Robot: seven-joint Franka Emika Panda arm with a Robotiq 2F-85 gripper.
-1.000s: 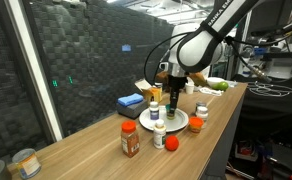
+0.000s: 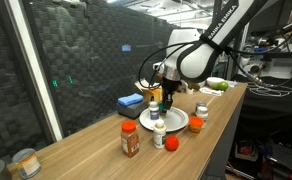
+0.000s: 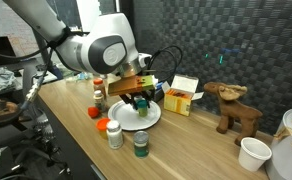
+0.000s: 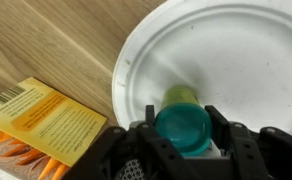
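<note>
Over a white plate (image 4: 141, 55) my gripper points down, shut on a small bottle with a green cap (image 4: 183, 129) and a yellowish body. In exterior view 2 the green-capped bottle (image 3: 141, 103) shows beneath the gripper (image 3: 141, 96), above or on the plate (image 3: 126, 121). Whether its base touches the plate I cannot tell. From exterior view 1, the gripper (image 2: 166, 103) is over the plate (image 2: 147, 124), and the bottle is mostly hidden.
Around the plate stand a red-lidded jar (image 2: 130, 138), a white-capped shaker (image 2: 159, 134), a red ball (image 2: 172, 143) and an orange item (image 2: 195, 124). A yellow box (image 3: 183, 94), a toy moose (image 3: 239, 108) and a white cup (image 3: 253, 153) lie further along. The table's near left is mostly clear.
The gripper has moved slightly sideways over the plate, shut around the green-capped bottle, which showed more clearly beneath it before. The other objects have not moved.
</note>
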